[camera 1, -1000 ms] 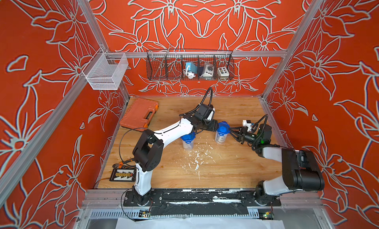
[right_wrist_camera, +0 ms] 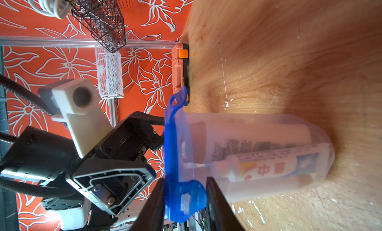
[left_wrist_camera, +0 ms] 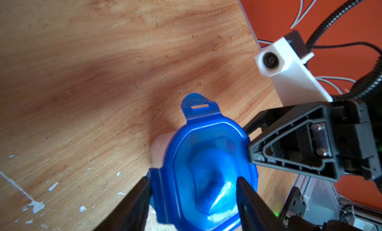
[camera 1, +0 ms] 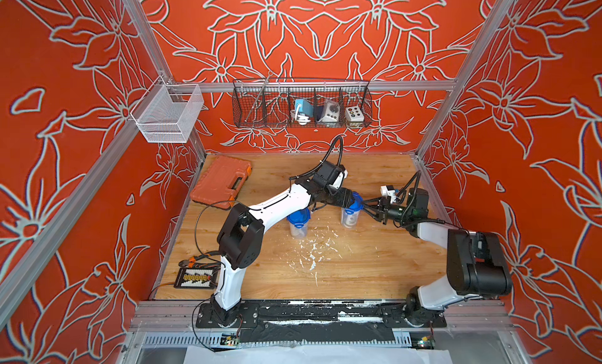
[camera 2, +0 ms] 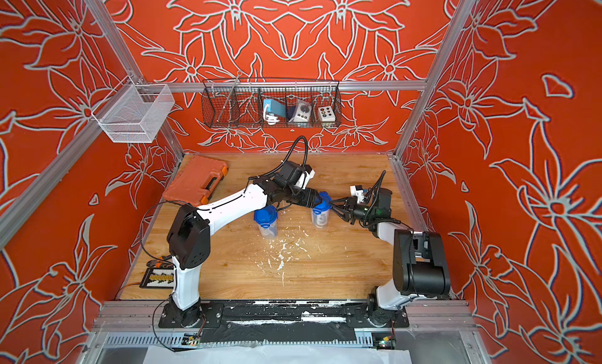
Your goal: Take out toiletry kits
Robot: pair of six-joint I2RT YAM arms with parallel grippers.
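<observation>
A clear cup with a blue lid point(camera 1: 355, 199) stands upright on the table between my two grippers. Through its clear wall point(right_wrist_camera: 254, 121) I see a white tube point(right_wrist_camera: 262, 165) and another pale item. From the left, my left gripper reaches over this lid, its fingers apart on either side of part of it. On the right side, my right gripper is at the lid's edge; a blue clasp point(right_wrist_camera: 195, 197) lies between its part-open fingers, and firm contact cannot be made out. A second blue-lidded cup point(camera 1: 298, 224) stands under my left arm.
Behind lie an orange case point(camera 1: 221, 181) at left and a wall-hung black wire basket point(camera 1: 276, 107). A white mesh basket point(camera 1: 168, 113) hangs at upper left. White scraps litter the bare wood in front of the cups.
My left gripper has edged right and now overlaps the right-hand cup's lid. That cup has shifted slightly left, and my right gripper has moved a little left with it.
</observation>
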